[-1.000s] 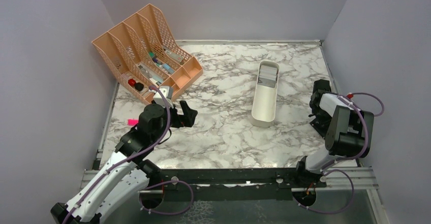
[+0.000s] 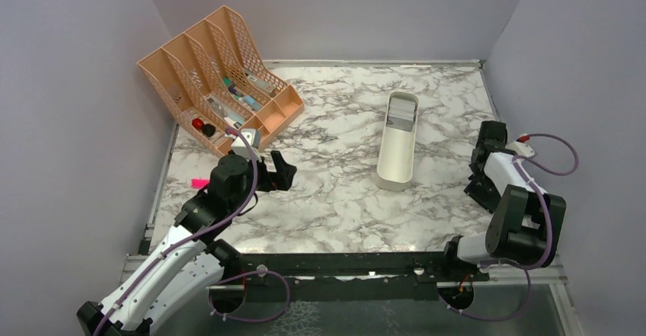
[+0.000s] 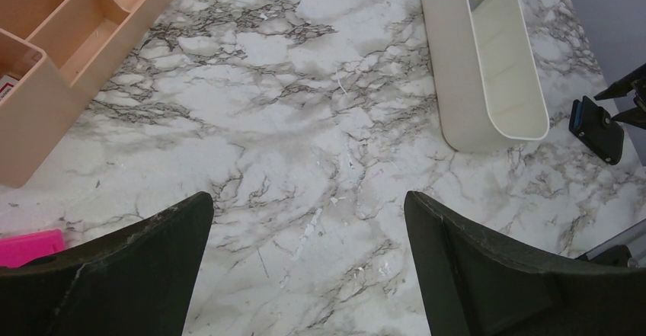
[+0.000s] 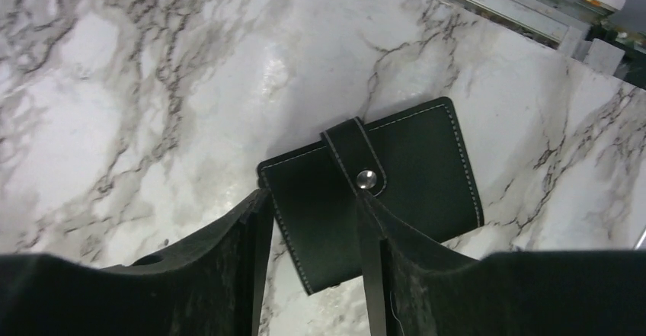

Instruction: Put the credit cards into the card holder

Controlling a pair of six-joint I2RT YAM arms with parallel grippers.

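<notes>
A dark green card holder with a snap strap lies flat on the marble at the right, partly under my right gripper, whose fingers are part open above its lower left part, with nothing visibly held; the holder also shows at the right of the left wrist view (image 3: 596, 130). My left gripper is wide open over bare table, left of centre (image 2: 280, 170). Pale card-like pieces sit in the back end of the cream bin (image 2: 401, 110); I cannot tell whether they are credit cards.
A peach compartment organiser (image 2: 286, 115) with small items stands at the back left. A pink object (image 3: 30, 247) lies at the left. The cream bin stands right of centre. The table's middle is clear; grey walls border the sides and back.
My right gripper closed its fingers without catching the dark green card holder, which is still lying on the marble. The right arm has shifted slightly toward the right in the top view, over the card holder. The left arm and the objects look unmoved.
</notes>
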